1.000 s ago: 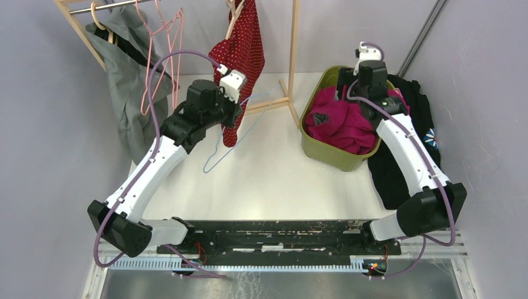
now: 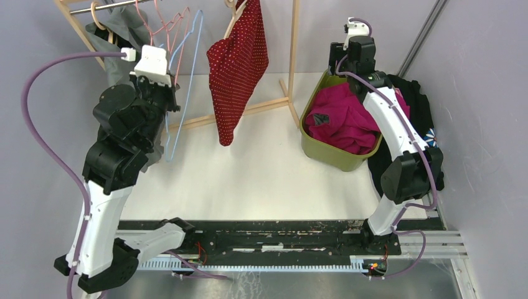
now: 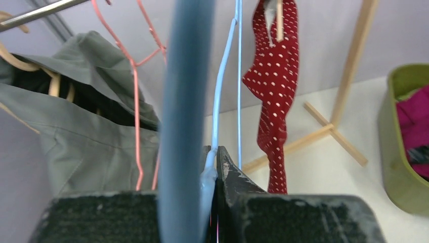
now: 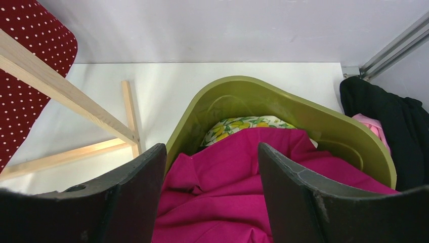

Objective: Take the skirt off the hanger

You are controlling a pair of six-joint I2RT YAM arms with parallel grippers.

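Note:
My left gripper is shut on a blue hanger (image 3: 221, 83) with no garment on it, up near the rack in the top view. Magenta cloth (image 2: 342, 121) fills a green basket (image 2: 336, 157); whether it is a skirt I cannot tell. Over that basket hangs my right gripper, open, with nothing between its fingers and the cloth below. A patterned white cloth with yellow and green print (image 4: 248, 124) shows beneath the magenta one in the right wrist view.
A wooden rack with a metal rail (image 2: 112, 6) carries pink hangers (image 2: 177, 25), a grey garment (image 3: 101, 136) and a red dotted garment (image 2: 240, 68). Black clothing (image 2: 380, 174) lies beside the basket. The middle of the white table (image 2: 268, 180) is clear.
My left arm has swung left with the blue hanger, from in front of the red garment to beside the pink hangers. The right arm has shifted slightly left and toward the back over the basket.

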